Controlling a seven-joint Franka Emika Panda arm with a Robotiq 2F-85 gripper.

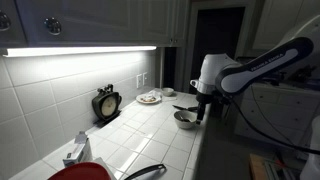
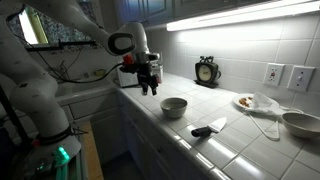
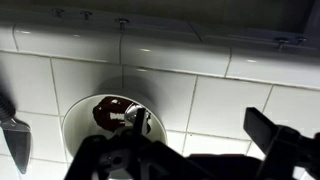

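A light bowl (image 2: 174, 107) stands on the white tiled counter near its front edge, also visible as a bowl (image 1: 185, 122) in the first exterior view. From above, in the wrist view, the bowl (image 3: 72, 128) has something dark reddish and a shiny piece inside. My gripper is open, its black fingers set apart with part of the bowl and tile showing between them. It hangs above the counter edge, close to the bowl; in the second exterior view the gripper (image 2: 154, 89) is just left of the bowl.
A black-handled utensil (image 2: 208, 130) lies beside the bowl. Further along are a plate of food (image 2: 246, 101) and another bowl (image 2: 302, 124). A black clock-like object (image 1: 106, 104) stands against the wall; a red pan (image 1: 80, 173) is nearest that camera. Upper cabinets (image 1: 90, 22) overhang the counter.
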